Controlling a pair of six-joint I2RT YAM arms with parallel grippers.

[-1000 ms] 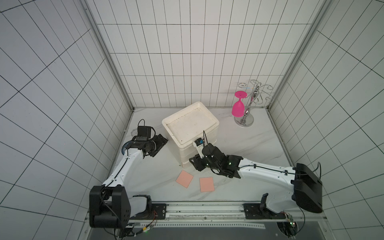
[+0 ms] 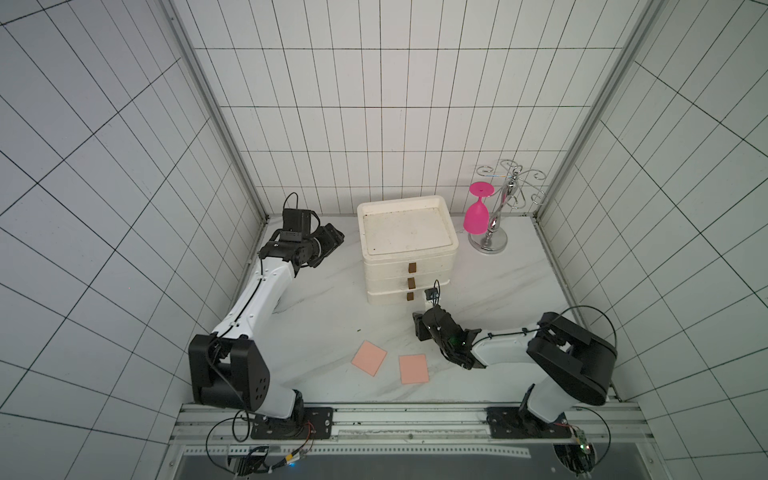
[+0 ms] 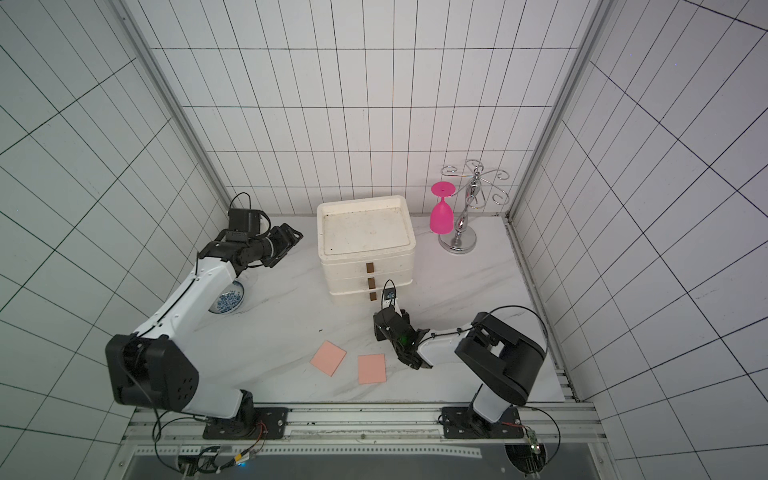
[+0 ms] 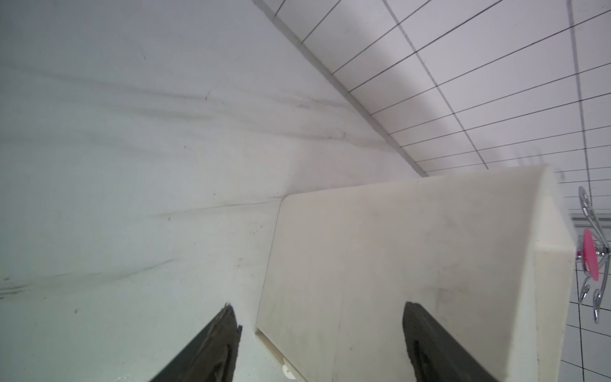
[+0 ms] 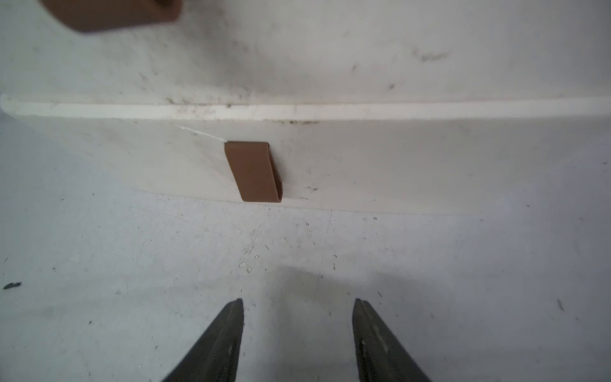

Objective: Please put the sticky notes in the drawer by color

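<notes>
The white drawer unit [image 2: 384, 276] stands at the back middle, brown tab handles [image 5: 256, 172] on its front; all drawers look closed. Two salmon-pink sticky notes lie flat before it: the left note [image 2: 369, 357] is turned at an angle, while the right note [image 2: 413, 369] is nearly square to the table edge. My left gripper is beside the unit's left side, its fingers apart and nothing between them. Just in front of the unit, low and below the handles, my right gripper is open and empty.
A pink goblet [image 2: 477, 216] hangs on a chrome stand [image 2: 489, 240] at the back right. Under the left arm, a blue-patterned bowl [image 3: 229, 297] shows partly. The table's right side and the strip between unit and notes are mostly clear.
The drawer unit has turned to face the front squarely and shifted back and right. My right arm has drawn back from its front, and my left has moved toward the back.
</notes>
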